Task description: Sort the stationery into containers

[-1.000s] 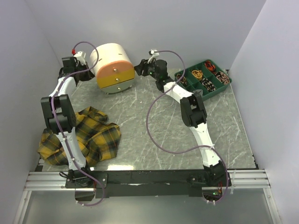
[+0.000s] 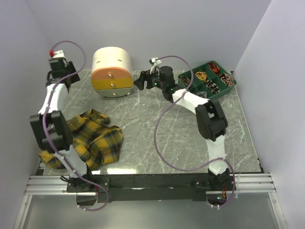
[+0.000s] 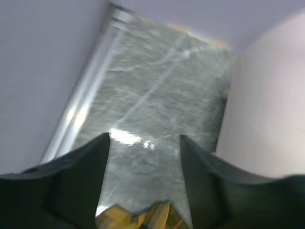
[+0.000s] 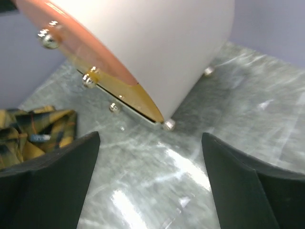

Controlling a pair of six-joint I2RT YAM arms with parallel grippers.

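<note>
The small white cabinet (image 2: pixel 112 58) has a rounded top and three drawers: orange (image 2: pixel 109 73), yellow (image 2: pixel 112 83) and grey-green (image 2: pixel 114 92). All three look shut. To its left my left gripper (image 2: pixel 73 72) hangs clear of the wall of the cabinet, and its fingers are apart in the left wrist view with tabletop and a bit of the checked cloth showing between them. On the cabinet's other side is my right gripper (image 2: pixel 139 81), also open and empty; the right wrist view shows the cabinet's lower corner (image 4: pixel 159 112) just beyond its fingers (image 4: pixel 83 160). No loose stationery shows in the top view.
A green divided tray (image 2: pixel 220 95) with coiled cords (image 2: pixel 200 76) stands at the back right. A yellow-and-black checked cloth (image 2: pixel 97 138) lies crumpled at front left. The marble table (image 2: pixel 147 138) is bare in the middle. Walls close in the left, back and right.
The cabinet has shifted left and turned to face more squarely forward. My left arm has swung left, away from it. The right arm's elbow has moved right, its gripper only slightly.
</note>
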